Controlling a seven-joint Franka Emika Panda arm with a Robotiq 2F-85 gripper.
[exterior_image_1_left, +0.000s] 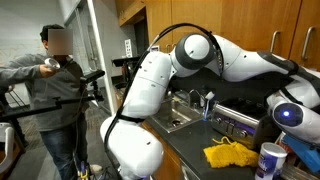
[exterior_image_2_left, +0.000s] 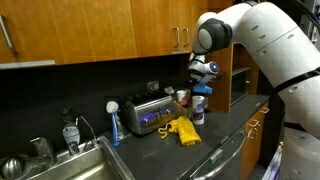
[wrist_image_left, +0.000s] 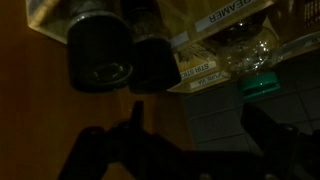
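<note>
My gripper stands open in the wrist view, its dark fingers apart with nothing between them. Ahead of them are two black-capped containers, one cap at upper left and another cap beside it. A clear bottle with a green cap lies at upper right, against a box labelled creamer and stir sticks. From the exterior views, the arm's wrist is at the counter's far end; its fingertips are hard to make out there.
A yellow cloth lies on the counter, with a white-and-blue canister close to the arm. A toaster stands by the wall and the sink is beyond. Bare counter lies between. Cabinets hang overhead.
</note>
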